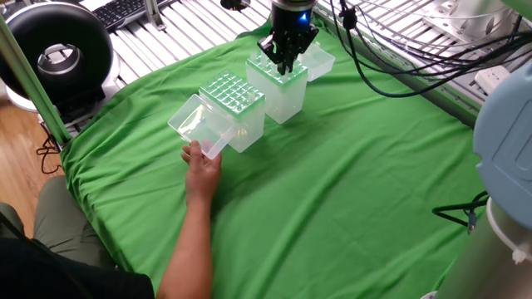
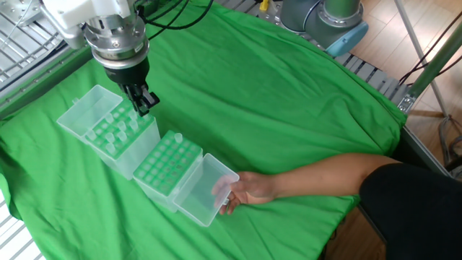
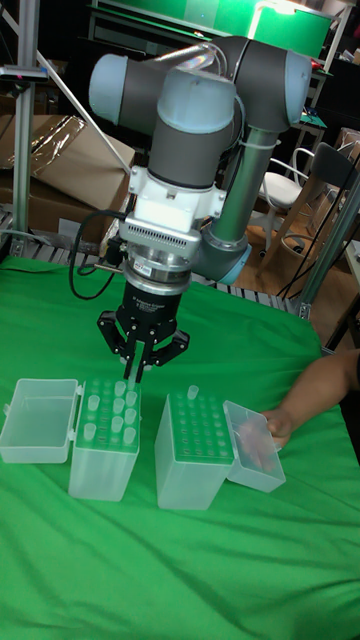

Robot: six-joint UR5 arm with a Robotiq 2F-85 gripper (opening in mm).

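Two clear boxes with green perforated tops stand side by side on a green cloth. The first box (image 3: 104,469) holds several translucent tips (image 3: 130,435) upright in its rack. In the second box (image 3: 190,485) a single raised tip (image 3: 193,393) shows at the back. My gripper (image 3: 136,375) points down at the far edge of the first box's rack, its fingers close together. Whether a tip sits between them is hidden, and I cannot tell how fully they are closed. From the other side, the gripper (image 2: 146,108) is over that rack's back corner.
A person's hand (image 2: 249,189) holds the second box's open lid (image 2: 208,189). The first box's lid (image 3: 38,420) also lies open, outward. Black cables (image 1: 416,87) hang beside the arm. Wide cloth areas around the boxes are free.
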